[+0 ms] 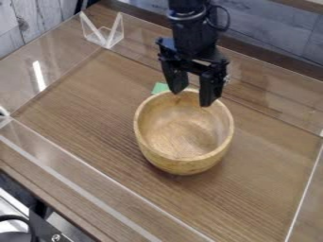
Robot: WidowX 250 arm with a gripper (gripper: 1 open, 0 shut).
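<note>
My black gripper (191, 68) hangs over the back rim of a large tan wooden bowl (183, 142), fingers apart and open. The bowl is empty as far as it shows, its back edge partly hidden by the gripper. A small green object (161, 88) lies just behind the bowl's back left, near the gripper's left side, partly covered from view.
The wooden table (76, 132) is mostly clear to the left and right of the bowl. Clear plastic pieces stand at the back left and left edge. Dark floor and a cable show at the bottom left corner.
</note>
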